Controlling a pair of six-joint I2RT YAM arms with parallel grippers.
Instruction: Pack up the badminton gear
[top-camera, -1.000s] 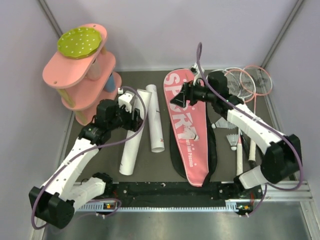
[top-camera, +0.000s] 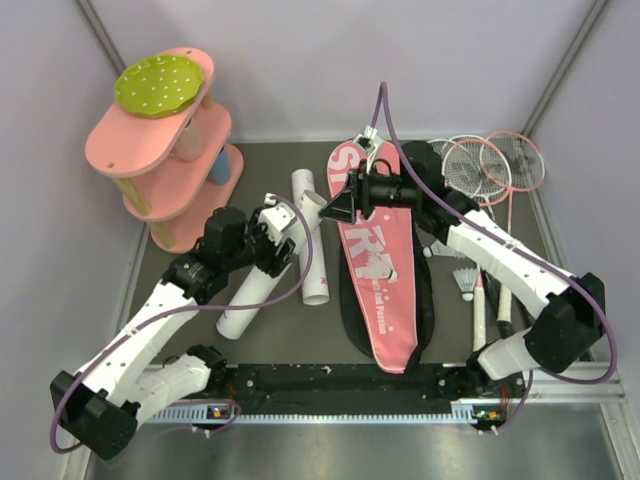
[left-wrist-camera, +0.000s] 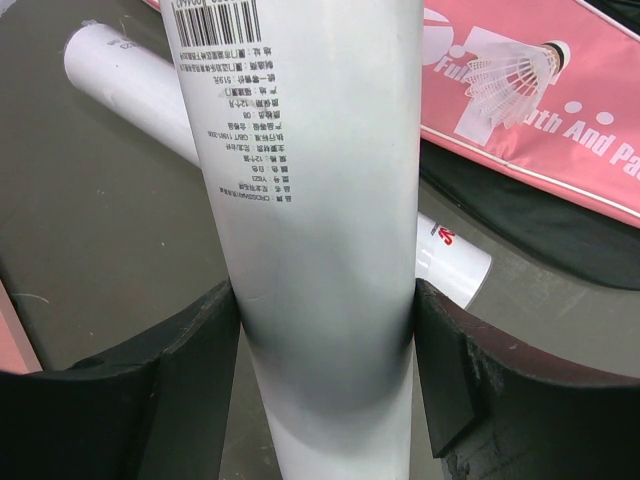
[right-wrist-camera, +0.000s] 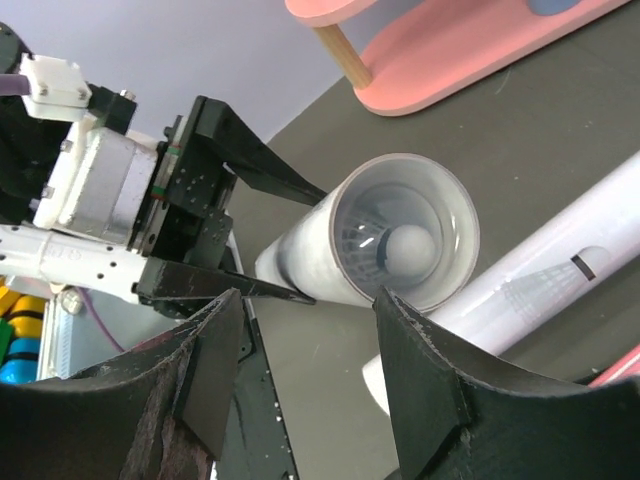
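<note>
My left gripper (top-camera: 280, 250) is shut on a white shuttlecock tube (left-wrist-camera: 310, 170), lifted and tilted. The right wrist view shows its open end (right-wrist-camera: 405, 230), with a shuttlecock inside. My right gripper stands open just beside that mouth, nothing between its fingers. A second white tube (top-camera: 312, 270) lies on the floor. The pink racket bag (top-camera: 375, 300) lies with a shuttlecock (left-wrist-camera: 510, 80) on it. Rackets (top-camera: 510, 160) and more shuttlecocks (top-camera: 465, 280) lie at the right.
A pink tiered shelf (top-camera: 160, 190) with a green dotted tray stands at the back left. Bare dark floor (top-camera: 170, 300) shows between the shelf and the tubes.
My left gripper has raised and tilted the tube toward the upper right. My right gripper has moved left to the tube's open end.
</note>
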